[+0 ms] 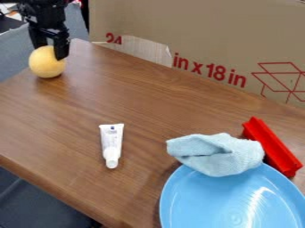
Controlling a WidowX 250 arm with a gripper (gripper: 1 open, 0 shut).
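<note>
My black gripper (49, 37) hangs at the top left of the camera view, its fingers just above and at the right side of a round yellow object (45, 64) near the table's left edge. The gripper is open, though the gap between its fingers is hard to make out against the dark arm.
A white tube (112, 142) lies mid-table. A light blue cloth (216, 154) rests by a blue plate (233, 208) at lower right, beside a red object (272, 147). A cardboard box (197, 40) stands along the back. The table's centre is otherwise clear.
</note>
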